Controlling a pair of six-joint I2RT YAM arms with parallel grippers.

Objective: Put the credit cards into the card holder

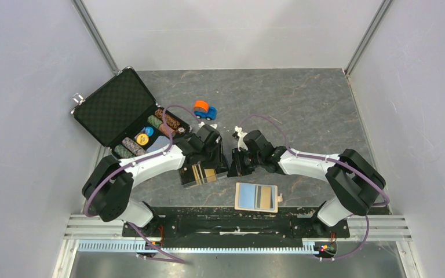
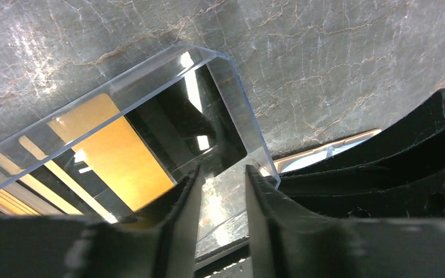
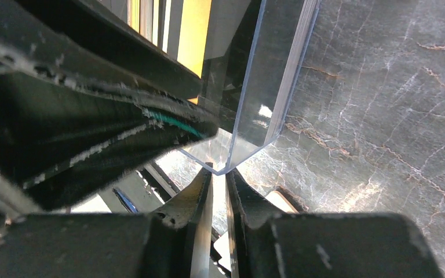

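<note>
A clear-walled box with a black and gold striped inside lies in front of both arms, likely the card holder. In the right wrist view, my right gripper is shut on the clear box's near corner. My left gripper hovers over the box near its right end, fingers parted and nothing seen between them. A gold card-like panel and a dark panel show through the box; whether they are loose cards I cannot tell. A pale case with blue and tan faces lies nearer the front edge.
An open black case with poker chips stands at the left. A toy truck with an orange top sits behind the left arm. Table to the back right is clear.
</note>
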